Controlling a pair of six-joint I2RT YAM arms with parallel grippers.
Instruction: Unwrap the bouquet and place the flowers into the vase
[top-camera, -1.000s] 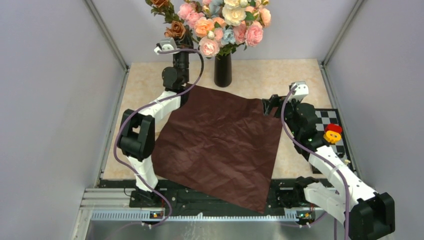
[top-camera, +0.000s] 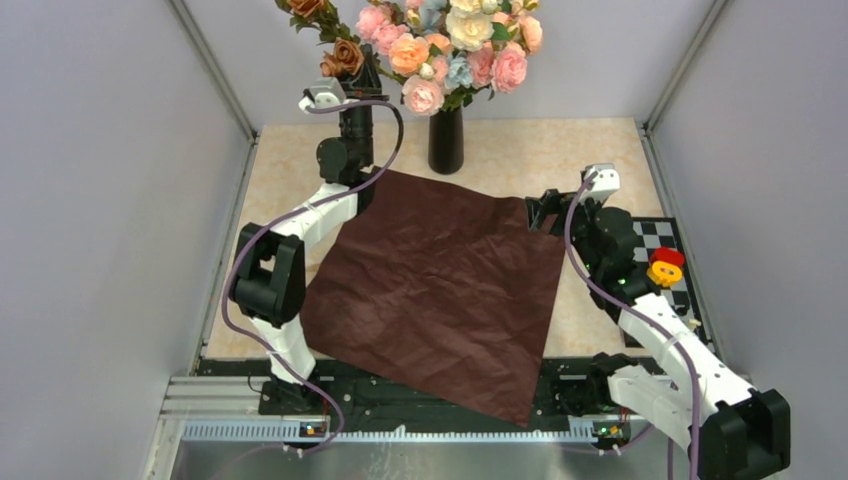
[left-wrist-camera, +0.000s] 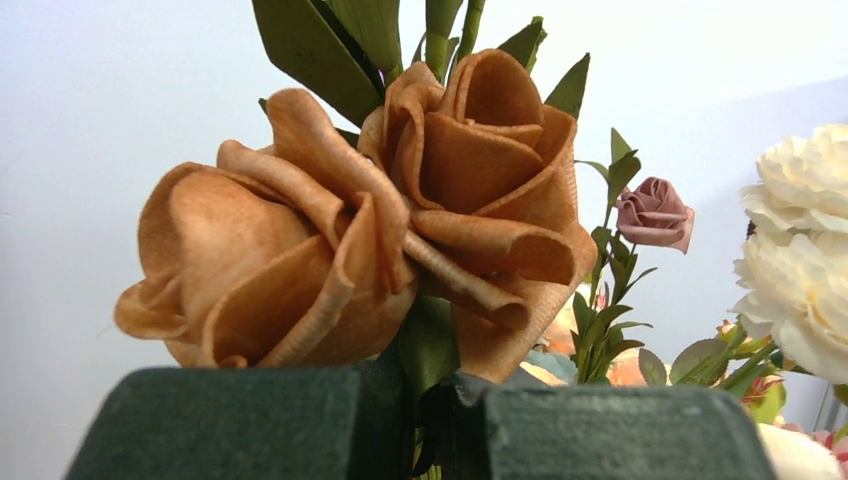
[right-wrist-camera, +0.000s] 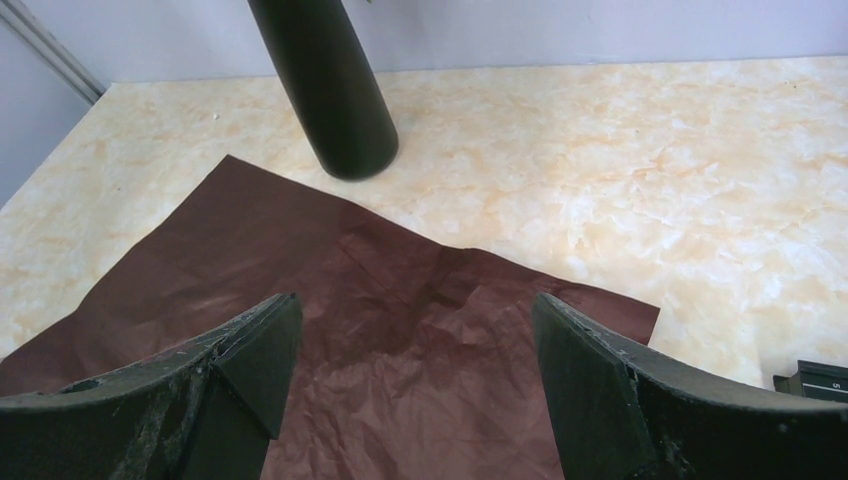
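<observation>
My left gripper is shut on the stems of the brown roses (left-wrist-camera: 500, 170), whose large blooms stand just beyond its fingers in the left wrist view. In the top view these brown roses (top-camera: 343, 58) are held up at the far left of the table, beside the bouquet (top-camera: 465, 50). That bouquet of pink, cream and blue flowers fills the black vase (top-camera: 446, 145), which stands upright at the back. Over the right side of the cloth my right gripper hangs with its fingers apart and nothing between them. The lower stem ends are hidden.
A brown cloth (top-camera: 440, 280) covers the middle of the table, bare apart from the arms above it. At the right lies a checkered board (top-camera: 655, 235) with a red piece (top-camera: 668, 257) and a yellow piece (top-camera: 664, 274). Walls enclose the sides and back.
My left arm has shifted slightly left, taking the brown roses with it. A pale pink bloom of the bouquet sits slightly lower. The right arm has barely moved.
</observation>
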